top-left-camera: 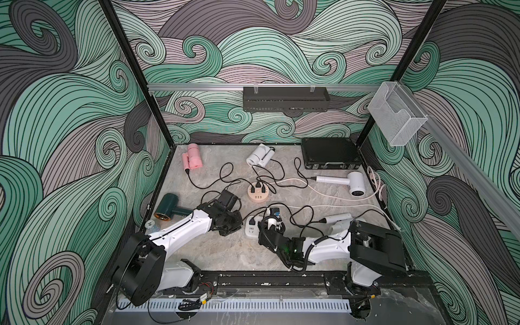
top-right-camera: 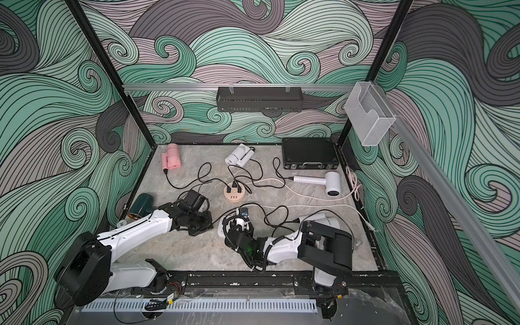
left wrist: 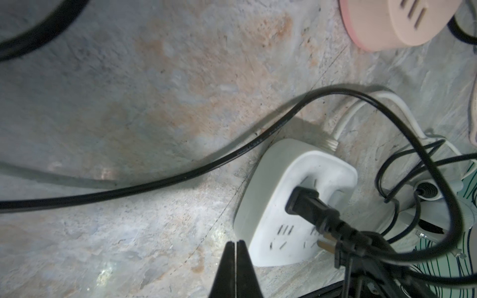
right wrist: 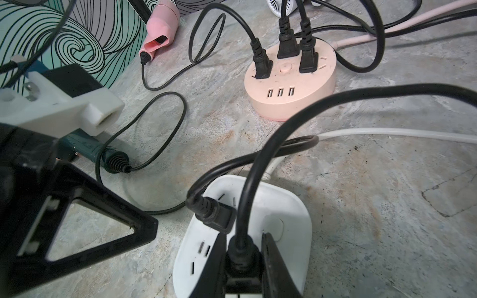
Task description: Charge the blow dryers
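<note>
The white power strip (left wrist: 263, 198) lies on the table at front centre, with one black plug (left wrist: 304, 202) seated in it. Over its near part, my right gripper is shut on a second black plug (right wrist: 242, 258), whose cord arches up and away. Whether that plug's prongs are in the sockets is hidden. My left gripper is shut, nothing visible between its fingers, left of the strip in the top left view. A green dryer (top-left-camera: 166, 205) lies at left; a white dryer (top-left-camera: 338, 217) is partly behind the right arm.
The round pink power strip (top-left-camera: 258, 192) behind holds several black plugs. Pink (top-left-camera: 193, 156) and white (top-left-camera: 261, 155) dryers lie at the back, another white dryer (top-left-camera: 346, 181) at right near a black case (top-left-camera: 330, 153). Loose cords cross the middle.
</note>
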